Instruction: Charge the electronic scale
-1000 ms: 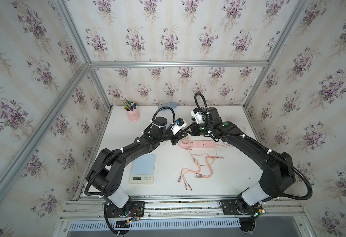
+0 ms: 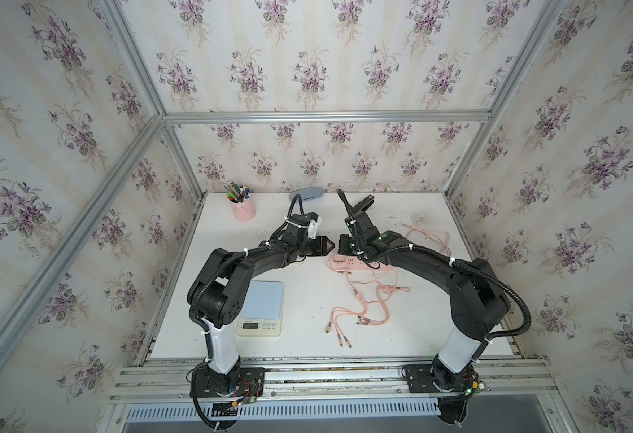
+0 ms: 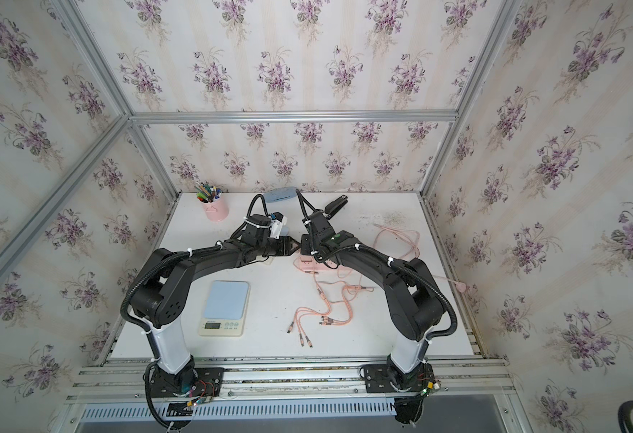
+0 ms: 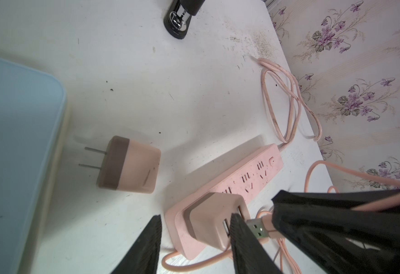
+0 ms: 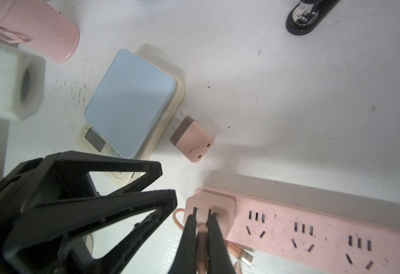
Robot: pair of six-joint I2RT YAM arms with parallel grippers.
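Note:
A pink cube charger (image 4: pixel 216 219) sits on the end of the pink power strip (image 5: pixel 273 214). My right gripper is shut on the pink cable's USB plug (image 4: pixel 257 227), right at the charger's port face; whether the plug is in a port, I cannot tell. My left gripper stands part open, its fingers (image 4: pixel 152 237) spread near the charger, apparently holding nothing. Two electronic scales are in view: each has a light blue platform (image 5: pixel 136 100), and one stands at the front left of the table, the other behind my left gripper.
A loose two-prong charger (image 5: pixel 193 139) lies between the scale and the strip. Several pink cable ends (image 2: pixel 341 332) spread across the front middle. A pen cup (image 2: pixel 243 209) and blue-grey case (image 2: pixel 306 193) stand at the back; a stapler (image 5: pixel 305 18) lies behind the strip.
Both arms have changed pose. The right gripper has moved down and slightly left, towards the charger on the strip. The left gripper has shifted slightly, with its wrist drawn back left.

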